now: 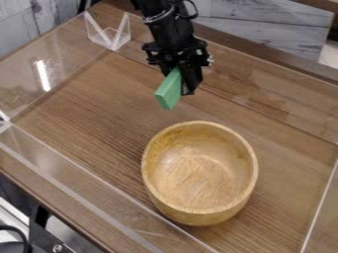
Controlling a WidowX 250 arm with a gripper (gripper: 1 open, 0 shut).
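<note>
My black gripper hangs over the upper middle of the wooden table, shut on a green object, a block or strip held at a tilt with its lower end pointing down and left. Below it and a little right sits a large empty tan oval bowl, apart from the green object. The fingertips are partly hard to make out.
The wooden table is clear around the bowl and to the left. Clear plastic pieces lie at the top left. A grey marble surface runs along the back right.
</note>
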